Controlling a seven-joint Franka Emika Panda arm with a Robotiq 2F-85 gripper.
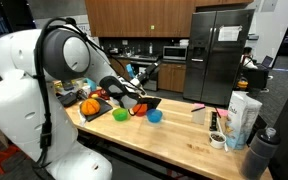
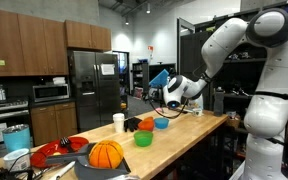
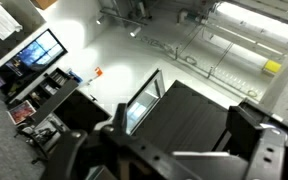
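Observation:
My gripper is open, its two dark fingers well apart at the bottom of the wrist view with nothing between them. It points away from the table, towards the room. In exterior view 1 my gripper (image 1: 147,78) is raised above the far side of the wooden table. Below and around it are a blue bowl (image 1: 154,116), a green bowl (image 1: 120,114) and an orange-red bowl (image 1: 139,109). Farther left sits an orange, pumpkin-like object (image 1: 90,106). Exterior view 2 shows the same green bowl (image 2: 143,139) and pumpkin-like object (image 2: 107,154) nearer its camera.
Along the table's right side stand a paper bag (image 1: 242,117), a dark cylinder (image 1: 260,153) and a small white cup (image 1: 217,140). Exterior view 2 has a red plate (image 2: 66,147) at the near end. The table's middle right (image 1: 184,138) is largely clear.

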